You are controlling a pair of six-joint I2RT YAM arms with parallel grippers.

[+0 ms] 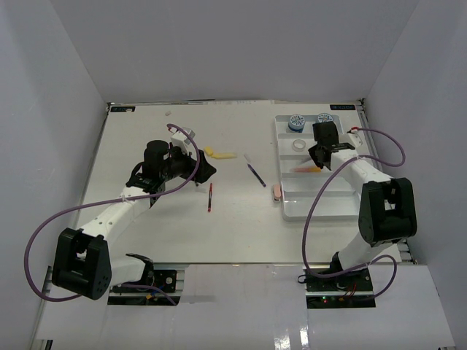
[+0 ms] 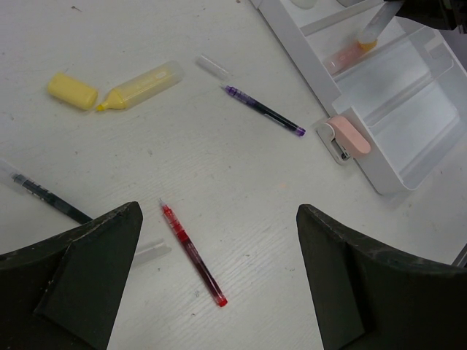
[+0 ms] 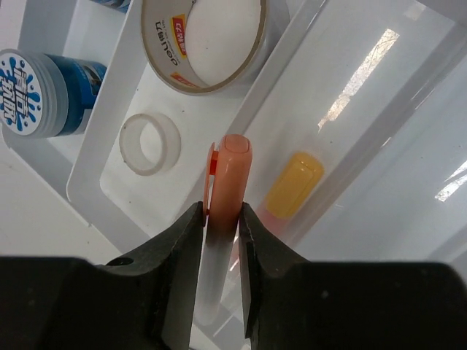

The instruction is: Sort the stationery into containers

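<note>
My right gripper is shut on an orange-capped pen [image 3: 228, 171] above the white divided organizer [image 1: 321, 205]. Under it, a pink highlighter [image 3: 295, 182] with a yellow cap lies in a compartment. My left gripper is open and empty over the table, left of the organizer. Below it lie a red pen [image 2: 193, 255], a black pen [image 2: 55, 200], a purple pen [image 2: 263, 109], a yellow highlighter [image 2: 142, 87] with its cap [image 2: 71, 90] apart, and a clear cap [image 2: 211, 67]. A pink stapler [image 2: 349, 137] sits against the organizer's left wall.
The organizer holds two blue jars [image 1: 296, 123], a tape roll [image 3: 160, 44] and a small translucent ring [image 3: 168, 142]; its front compartments look empty. The table's middle front [image 1: 241, 226] is clear.
</note>
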